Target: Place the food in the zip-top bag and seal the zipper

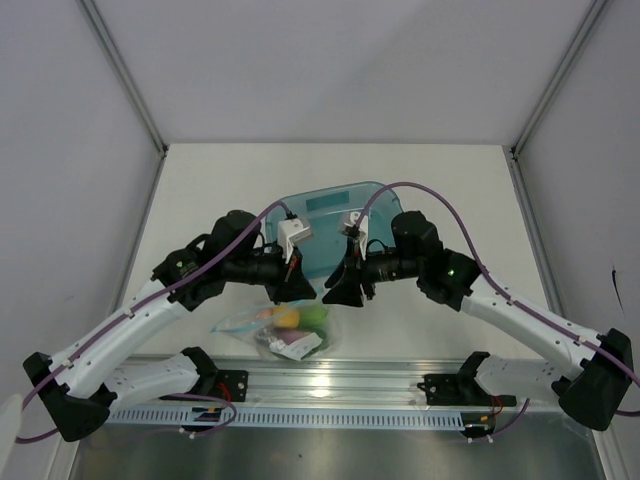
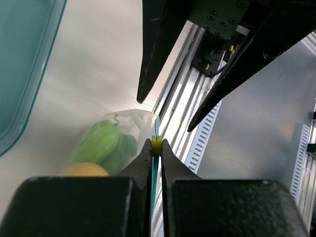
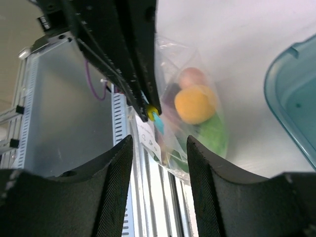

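Observation:
The clear zip bag (image 1: 279,330) lies at the table's front edge with food inside: a green item (image 2: 97,142), an orange one (image 3: 194,103) and a pink one (image 3: 191,78). My left gripper is shut on the bag's zipper, its blue strip and yellow slider between the fingertips. My right gripper stands open just beside it, its fingertips spread just short of the zipper end, with nothing between them.
A teal tray (image 1: 330,205) sits behind the bag. The metal rail (image 1: 330,368) runs along the table's front edge. The table is clear to both sides.

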